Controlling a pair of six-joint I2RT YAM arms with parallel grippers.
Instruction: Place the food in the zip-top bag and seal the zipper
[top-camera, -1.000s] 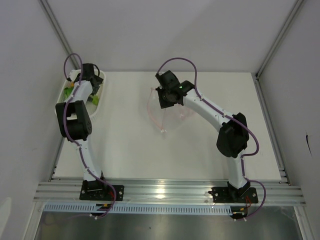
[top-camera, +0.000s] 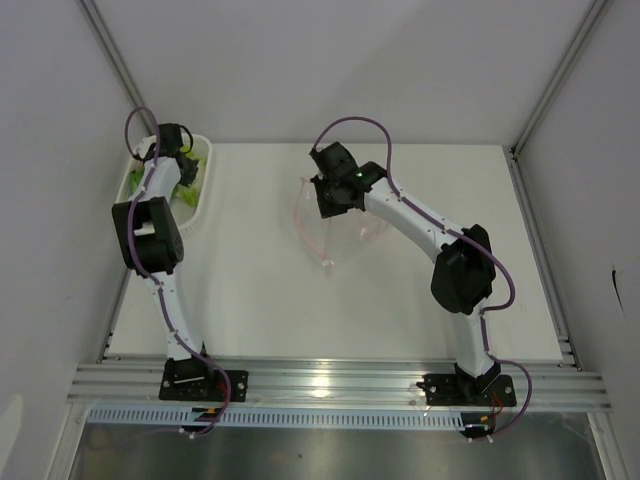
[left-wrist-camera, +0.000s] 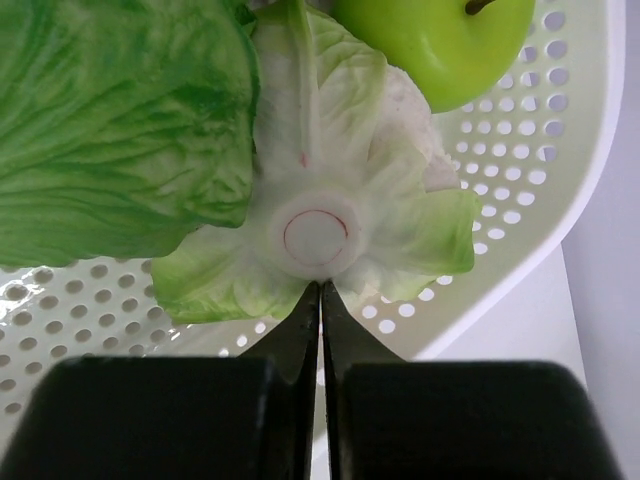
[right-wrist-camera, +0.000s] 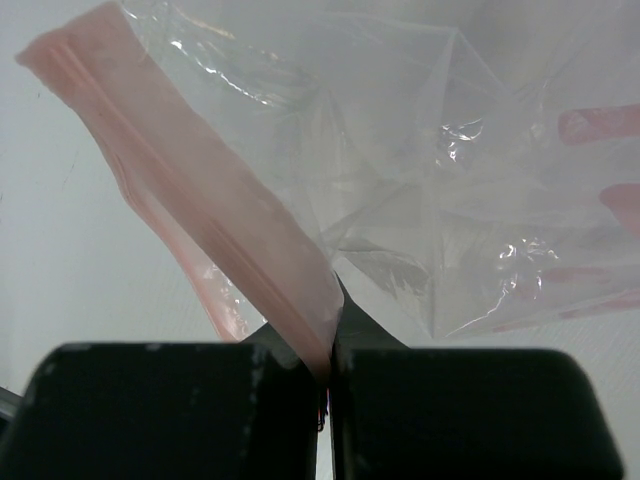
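Observation:
The white perforated basket (top-camera: 200, 215) at the back left holds food: a green lettuce leaf (left-wrist-camera: 115, 120), a pale cabbage piece (left-wrist-camera: 400, 170) and a green apple (left-wrist-camera: 430, 40). My left gripper is over the cabbage piece, shut, with nothing visible between its fingers. In the middle of the table lies the clear zip top bag (top-camera: 345, 240) with a pink zipper strip (right-wrist-camera: 180, 150). My right gripper is shut on the edge of that strip, which runs down between its fingers.
The white table (top-camera: 240, 300) is bare between the basket and the bag and along the front. Walls and metal rails (top-camera: 120, 70) border it.
My left arm has shifted slightly within the basket. The right arm and the bag have barely moved.

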